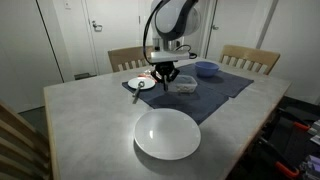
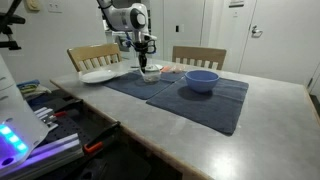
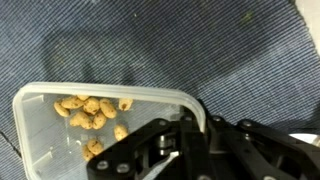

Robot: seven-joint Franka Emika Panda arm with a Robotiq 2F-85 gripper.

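Note:
A clear plastic container [image 3: 75,165] holds several tan, peanut-like pieces [image 3: 95,112]. In the wrist view its rim runs in between the black fingers of my gripper, which is shut on that rim. The fingertips are partly hidden where they meet the wall. From outside, the container [image 1: 183,84] is at the far side of the table over a dark cloth [image 1: 200,100], with my gripper [image 1: 167,82] at its left end. Whether its base touches the cloth cannot be told.
A large white plate [image 1: 167,133] lies in front, and a small white plate [image 1: 141,84] with a utensil [image 1: 136,95] near it is at the left. A blue bowl [image 2: 202,80] stands on another dark cloth [image 2: 205,106]. The table's near right part is bare.

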